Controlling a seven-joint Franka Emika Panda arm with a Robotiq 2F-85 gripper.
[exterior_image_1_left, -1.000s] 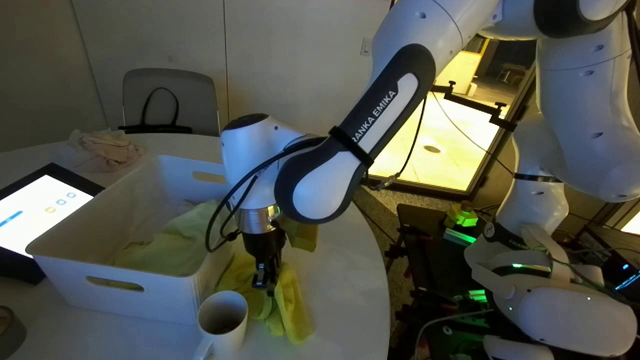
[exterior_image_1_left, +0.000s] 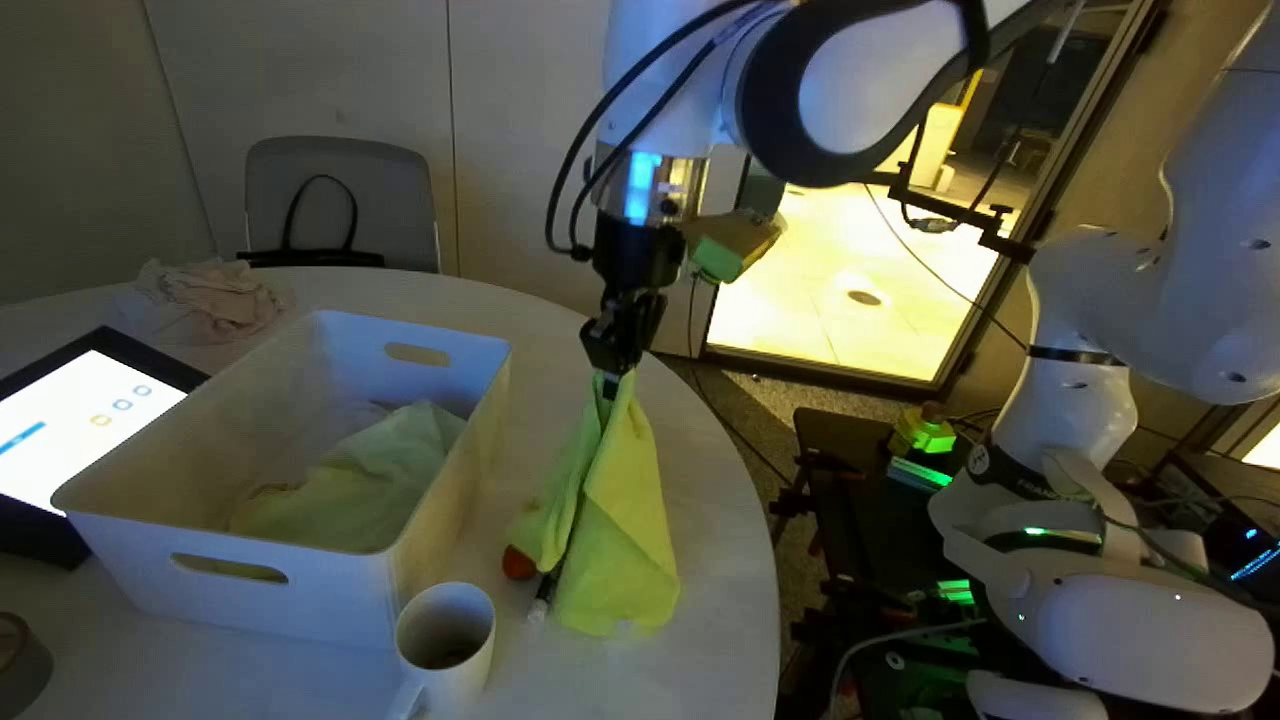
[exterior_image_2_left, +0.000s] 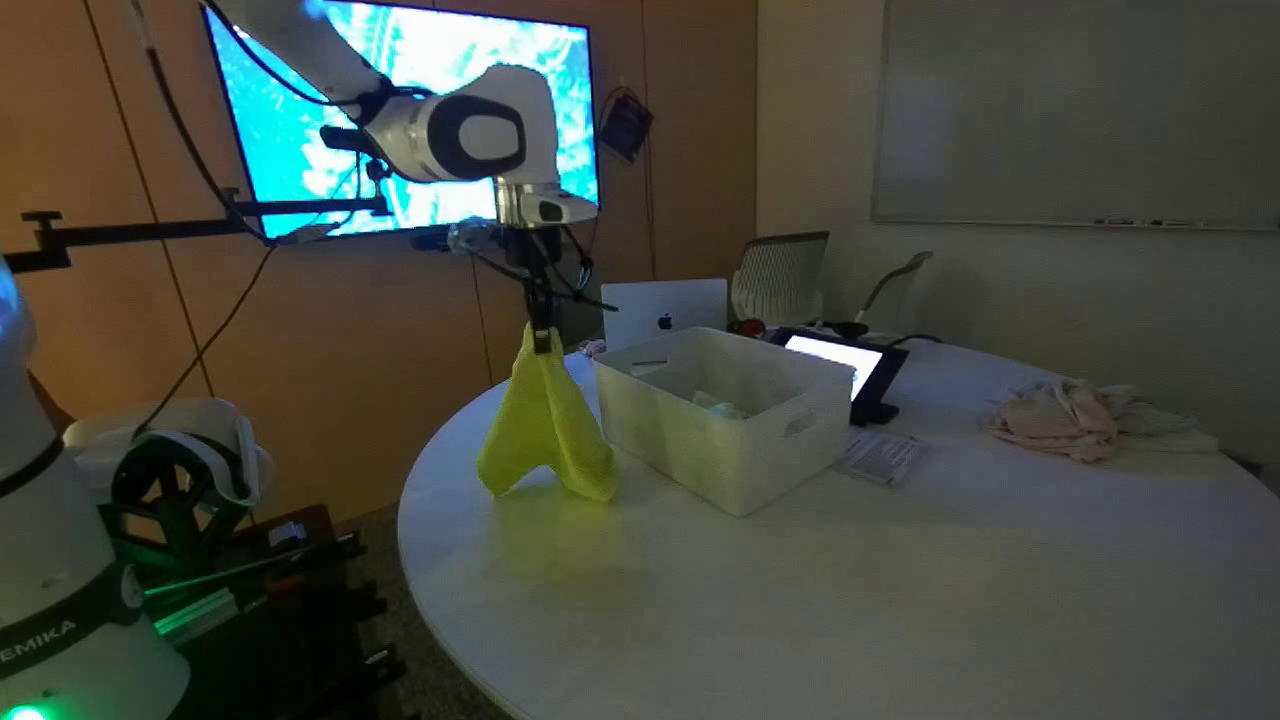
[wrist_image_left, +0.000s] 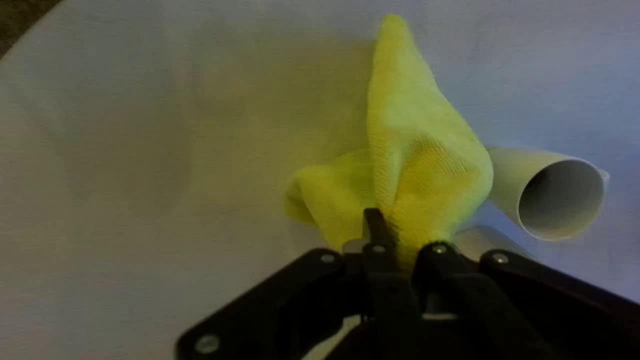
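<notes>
A yellow cloth (exterior_image_1_left: 624, 528) hangs from my gripper (exterior_image_1_left: 615, 374), which is shut on its upper end. Its lower folds reach down to about the tabletop, on the robot's side of the white bin (exterior_image_1_left: 288, 516). In exterior view 2 the same cloth (exterior_image_2_left: 546, 426) spreads into two drooping corners below the gripper (exterior_image_2_left: 542, 342). From the wrist, the cloth (wrist_image_left: 426, 162) is pinched between the dark fingers and covers part of the view ahead. Inside the bin lies another yellowish-green cloth (exterior_image_1_left: 360, 480).
A white mug (exterior_image_1_left: 446, 642) stands by the bin's near corner. Close to the hanging cloth are a small red object (exterior_image_1_left: 518, 563) and a pen-like item (exterior_image_1_left: 542, 596). A lit tablet (exterior_image_1_left: 90, 420) and a pinkish cloth (exterior_image_1_left: 222, 298) lie past the bin. Open tabletop (exterior_image_2_left: 840, 600) stretches wide in exterior view 2.
My gripper has risen and moved away from the mug, lifting the yellow cloth from a crumpled heap beside the bin. The red object and pen-like item now show beneath it.
</notes>
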